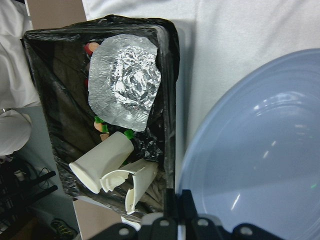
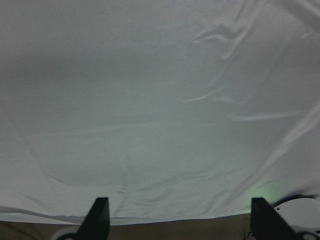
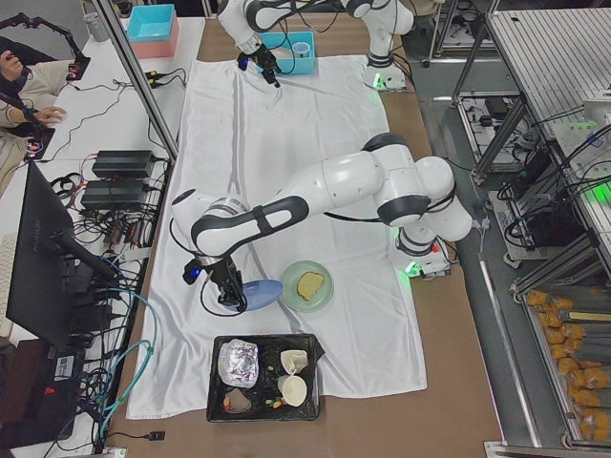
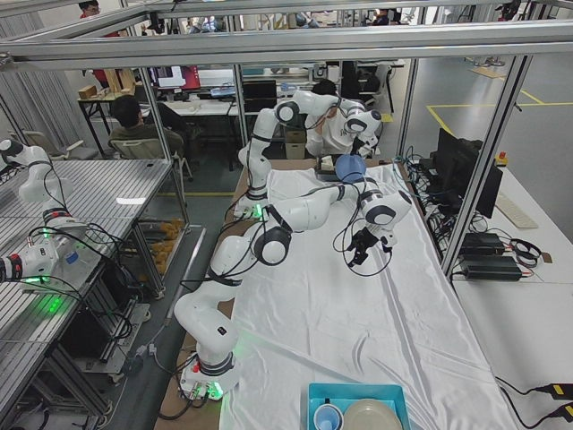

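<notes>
My left gripper point(image 3: 232, 300) is shut on the rim of a blue plate point(image 3: 260, 294), held above the cloth just beyond the black lined bin point(image 1: 50, 100). In that bin lie crumpled foil point(image 1: 122, 80), cream cups point(image 1: 100, 162), some torn, and small coloured scraps. A green plate point(image 3: 296, 274) with a yellowish piece of food point(image 3: 310, 285) sits to the side on the cloth. My right gripper is open over bare white cloth, nothing between its fingers.
A blue tray point(image 4: 394, 394) with a cup point(image 4: 328, 417) and a beige plate point(image 4: 372, 421) stands at the far end. The middle of the white cloth is largely clear. A monitor and cables line one side.
</notes>
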